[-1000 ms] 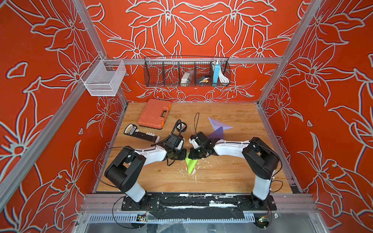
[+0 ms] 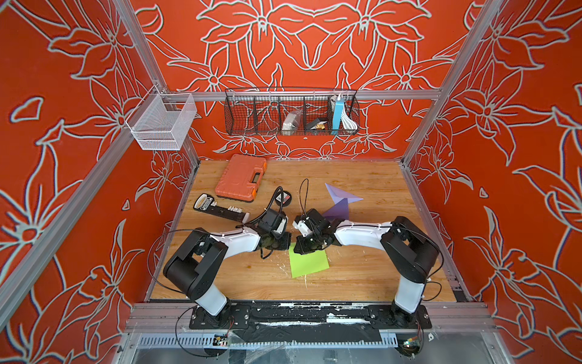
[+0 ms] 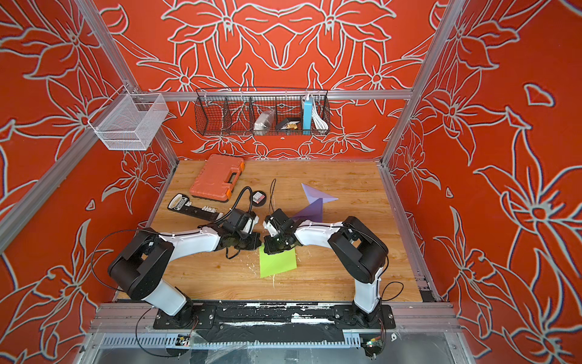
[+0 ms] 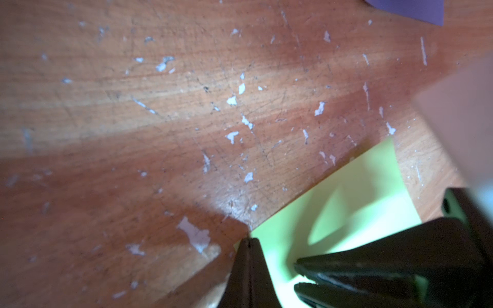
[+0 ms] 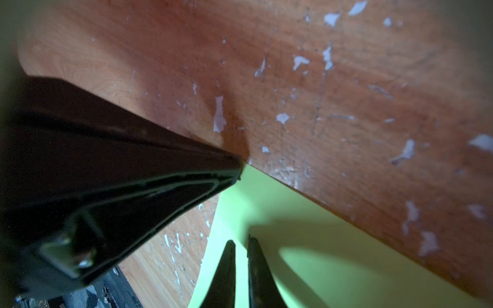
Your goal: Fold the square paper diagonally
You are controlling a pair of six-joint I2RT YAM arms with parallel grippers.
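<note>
The lime-green square paper [image 2: 309,262] lies spread out on the table in front of my two grippers, its back part hidden under them in the top views. My left gripper is shut, its tips down on a corner of the paper; whether any paper is pinched between them I cannot tell. In the right wrist view the same dark left fingers [image 5: 154,164] reach to that corner. My right gripper stands slightly open over the paper close by, bare gap between its fingertips, holding nothing.
Purple folded papers [image 2: 340,205] lie behind the right arm. An orange case [image 2: 241,177], a dark tool strip [image 2: 219,209] and a round black item [image 2: 283,197] sit at back left. The front of the table beside the green paper is clear.
The green paper, a narrow folded shape before, has spread out to the right into a broad sheet. My right gripper has opened a little, with small arm motion; the left arm stayed put.
</note>
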